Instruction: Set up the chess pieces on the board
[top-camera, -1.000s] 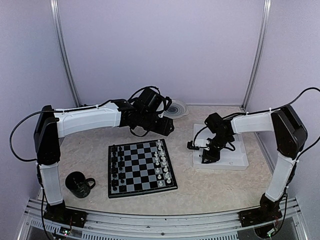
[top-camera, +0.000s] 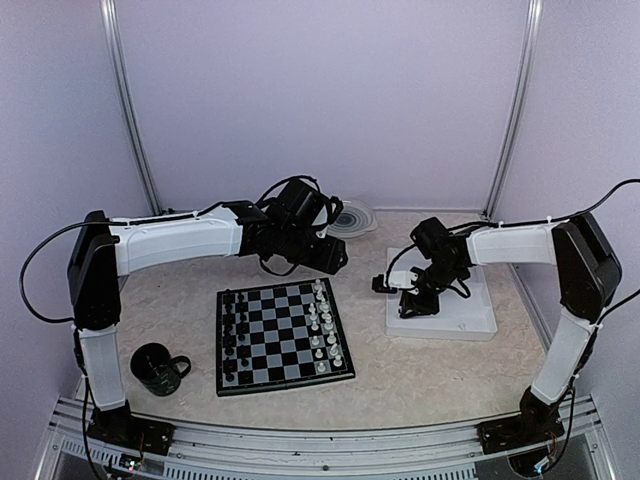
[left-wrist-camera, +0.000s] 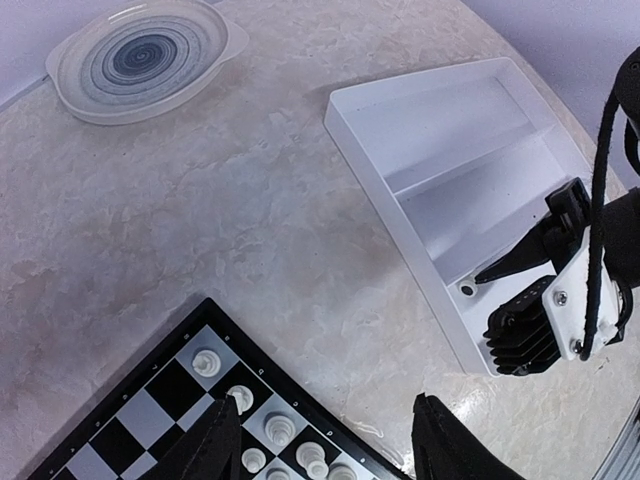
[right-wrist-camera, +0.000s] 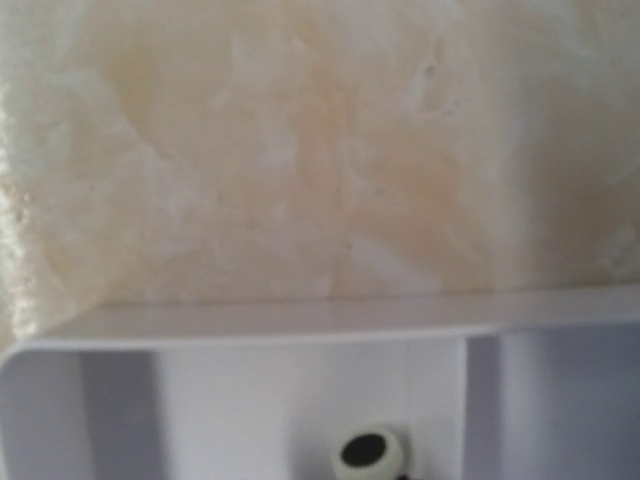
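Observation:
The chessboard (top-camera: 268, 338) lies on the table with dark pieces (top-camera: 230, 335) along its left side and white pieces (top-camera: 320, 335) along its right. My left gripper is open above the board's far right part, nothing between its fingers. A single white piece with a dark base (right-wrist-camera: 365, 450) lies in the white tray (left-wrist-camera: 400, 230), its base facing the camera. Over that tray is my right gripper, its fingers apart. One fingertip (left-wrist-camera: 488, 276) is right beside the piece, with nothing seen held. The right wrist view barely shows the fingers.
Dividers split the tray into compartments, and its side wall stands close to the loose piece. A round, shallow dish with a spiral pattern (left-wrist-camera: 146, 58) is at the back. The dark mug (top-camera: 157, 369) stands left of the board. Bare table lies between board and tray.
My right gripper has shifted slightly left over the tray, by a small amount. The left arm is almost still, and the pieces on the board look unchanged.

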